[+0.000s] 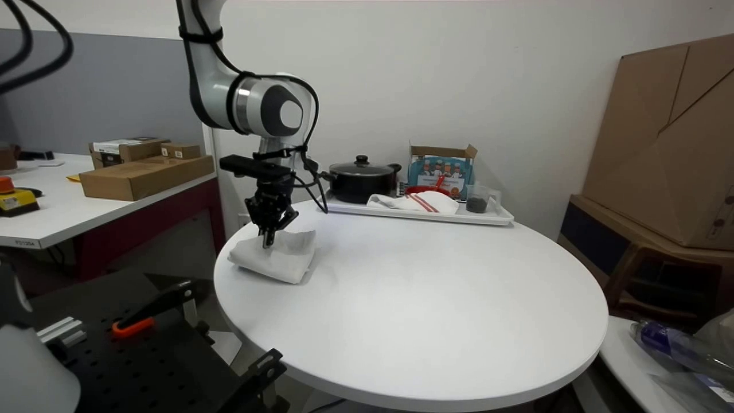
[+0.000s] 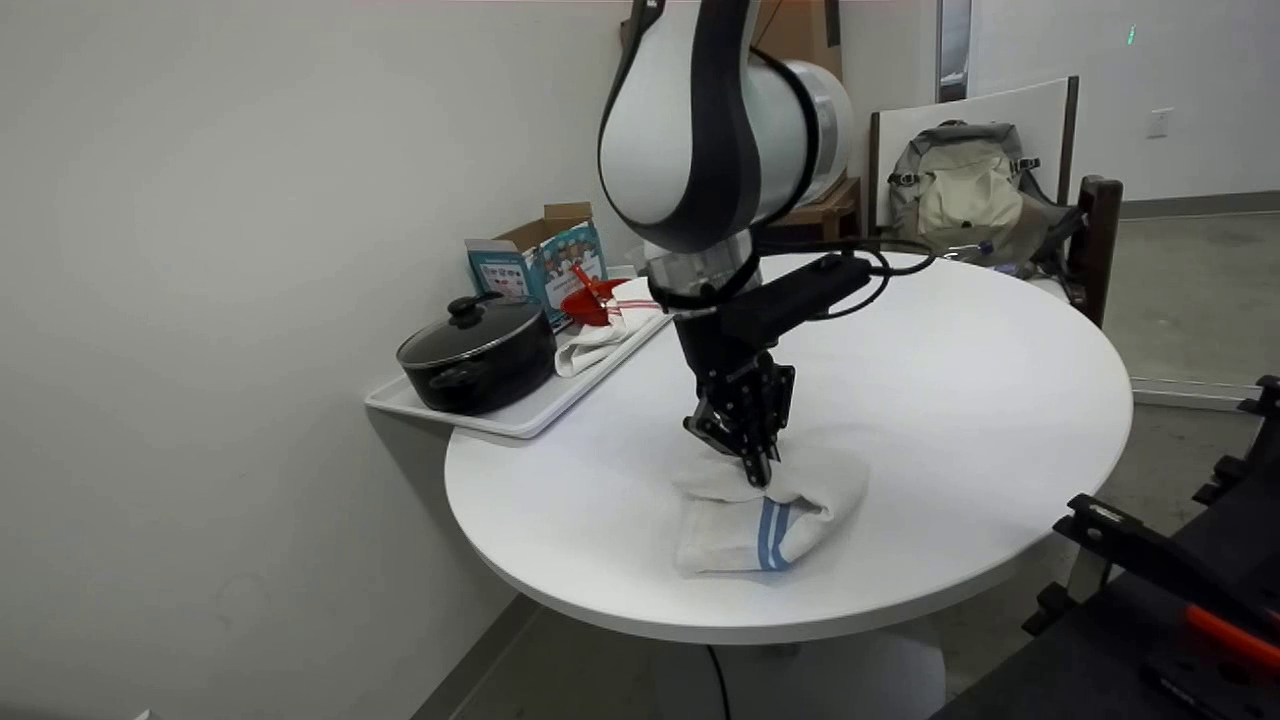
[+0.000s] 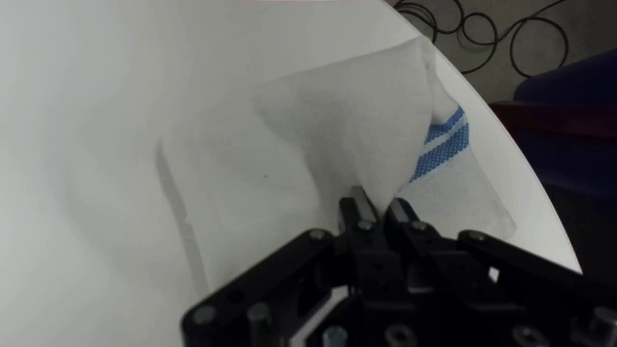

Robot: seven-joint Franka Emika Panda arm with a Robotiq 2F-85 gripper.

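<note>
A white towel with two blue stripes (image 2: 774,534) is bunched near the left edge of the round table. My gripper is shut on a pinched fold of this towel (image 3: 358,104), its fingers (image 3: 362,203) close together with cloth between them. In exterior view 1 the gripper (image 1: 266,241) points down into the towel (image 1: 292,258). A shadow shows beside the cloth; its underside rests on the table.
The white table (image 1: 440,310) is clear across its middle and right. At the back stands a white tray (image 1: 499,217) with a lidded black pot (image 1: 362,180), a red-striped towel (image 1: 423,201), a cup (image 1: 476,199) and an open blue box (image 1: 440,172).
</note>
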